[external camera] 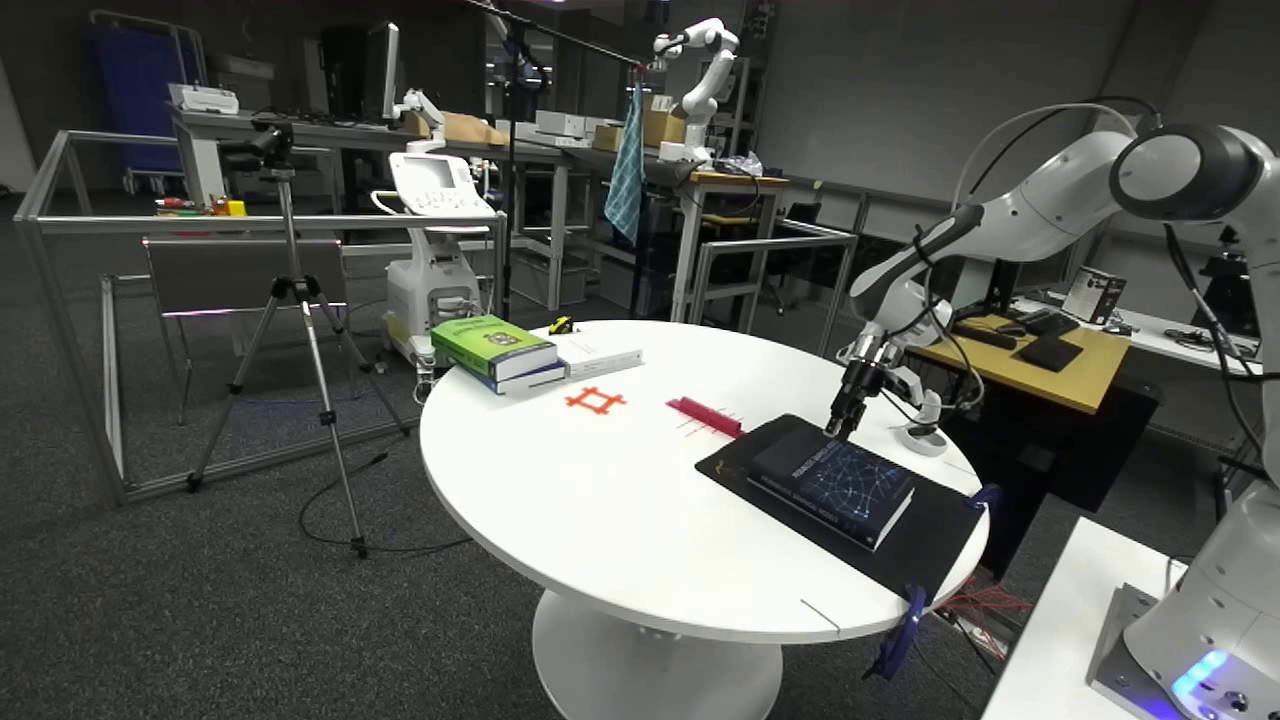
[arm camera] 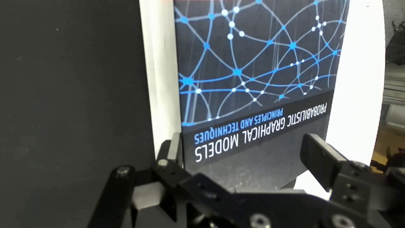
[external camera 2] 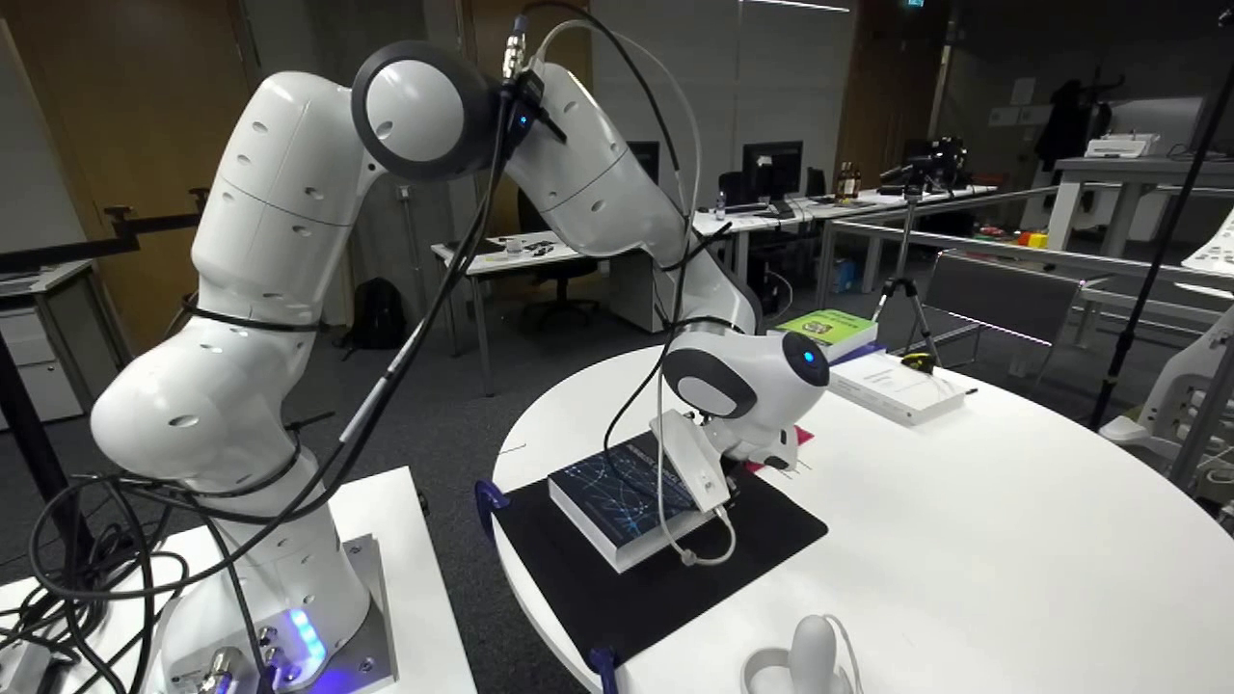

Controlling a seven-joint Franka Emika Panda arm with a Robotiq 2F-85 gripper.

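A thick dark book (external camera: pixel 848 480) with a blue network pattern lies flat on a black mat (external camera: pixel 924 559). Its cover (arm camera: pixel 258 49) fills much of the wrist view, with the title reading upside down and the pale page edges (arm camera: pixel 153 76) showing along the left. My gripper is open over the title end of the cover, its two fingers far apart. The left finger (arm camera: pixel 174 146) appears near the page-edge side, the right one near the opposite side. Whether either touches the book cannot be told. In the second exterior view the wrist hides the gripper's tips.
Blue clamps (external camera: pixel 894 642) hold the mat at the table edge. A red block (external camera: pixel 708 416) lies beyond the mat. A green book (external camera: pixel 494 344) and a white box-like book (external camera: pixel 596 354) sit at the far side. The middle of the white table (external camera: pixel 564 480) has an orange lattice-shaped piece and a red block on it.
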